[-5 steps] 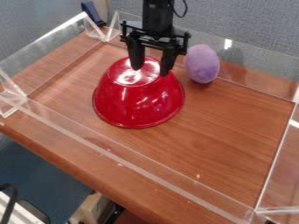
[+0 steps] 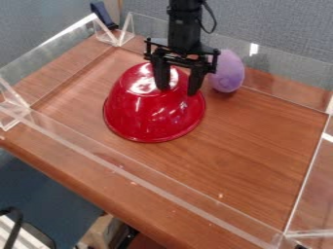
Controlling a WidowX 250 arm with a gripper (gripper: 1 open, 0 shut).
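Observation:
A glossy red bowl [image 2: 150, 117] lies upside down on the wooden table, left of centre. My black gripper [image 2: 177, 76] hangs over the bowl's top, its two fingers apart, one at the upper middle of the bowl and one toward its right side; whether they touch it I cannot tell. A purple egg-shaped object [image 2: 228, 76] rests just right of the gripper, behind the bowl.
Clear plastic walls border the wooden table [image 2: 221, 165] on all sides. The front and right parts of the surface are free. A grey wall stands behind.
My gripper has shifted slightly right and down over the bowl. The bowl and the purple object have not visibly moved.

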